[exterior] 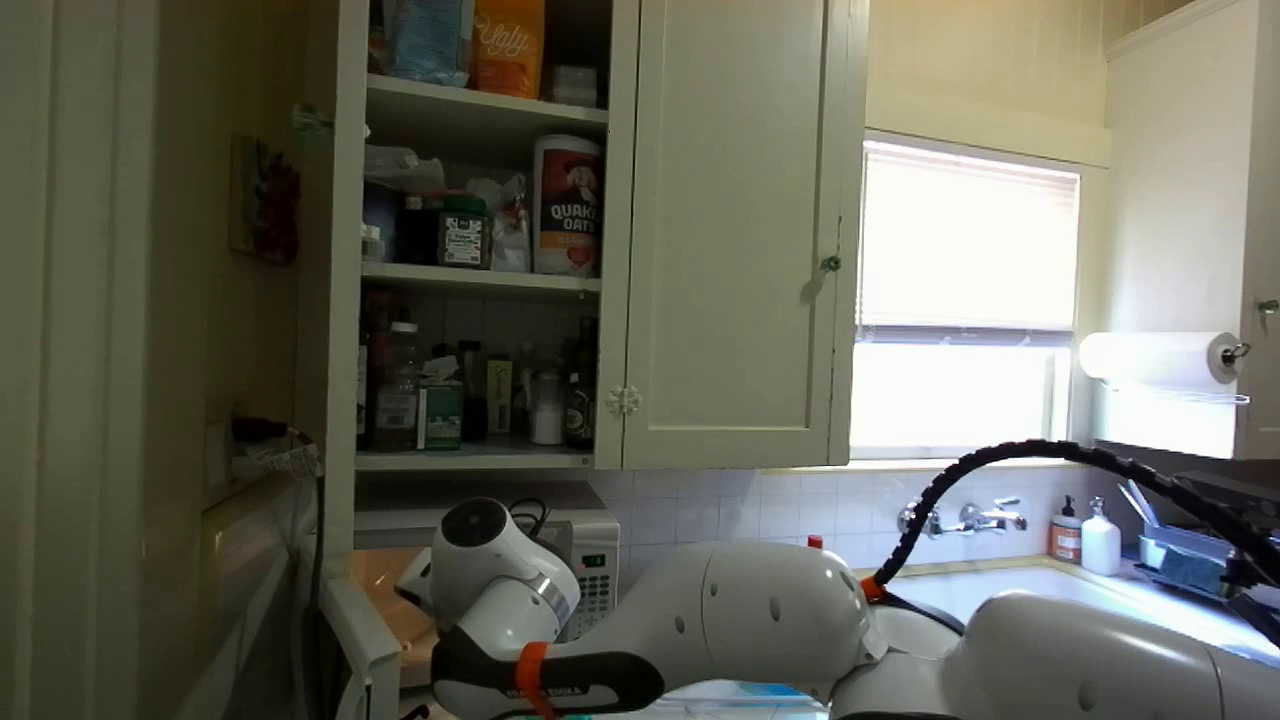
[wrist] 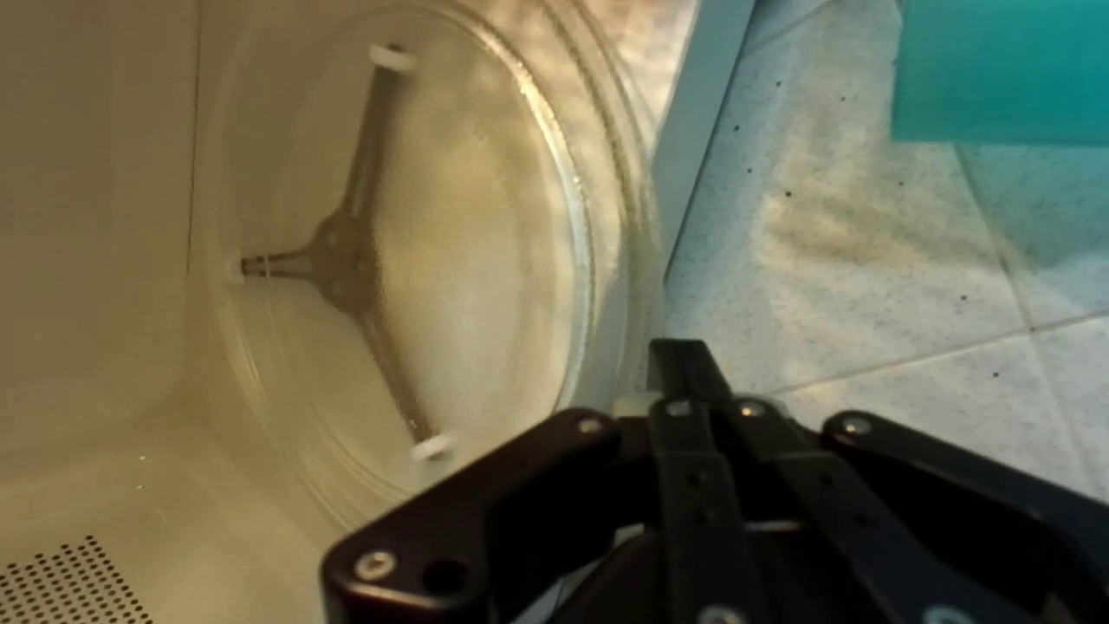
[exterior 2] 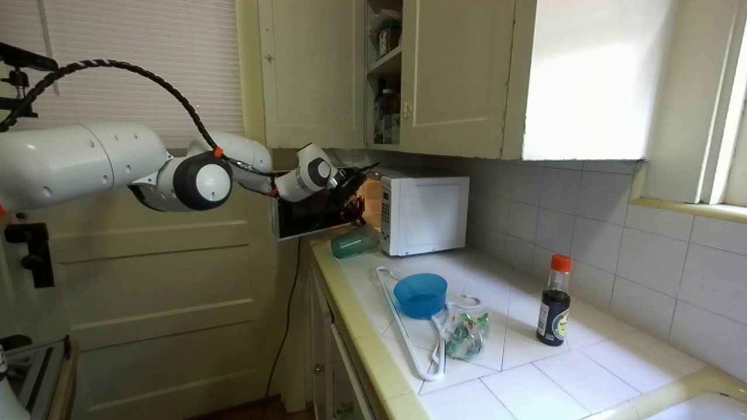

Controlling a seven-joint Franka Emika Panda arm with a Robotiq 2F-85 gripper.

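Observation:
My gripper is shut, with nothing visible between its fingers. In the wrist view it points at the front edge of the open microwave, whose glass turntable plate point(wrist: 468, 239) lies bare over a three-armed support. From the second exterior view, the white microwave point(exterior 2: 428, 213) stands at the counter's far end, its door point(exterior 2: 294, 216) swung open and the dark gripper in front of the lit opening. A translucent green cup point(exterior 2: 355, 241) lies on its side just below; part of it shows as a teal patch point(wrist: 1003, 68) in the wrist view.
On the counter are a blue bowl point(exterior 2: 421, 294), a white hanger-like frame point(exterior 2: 402, 329), a crumpled clear-and-green bag point(exterior 2: 467, 336) and a red-capped sauce bottle point(exterior 2: 554, 304). An open cupboard point(exterior: 480, 282) hangs above the microwave. Bare tiles lie toward the sink.

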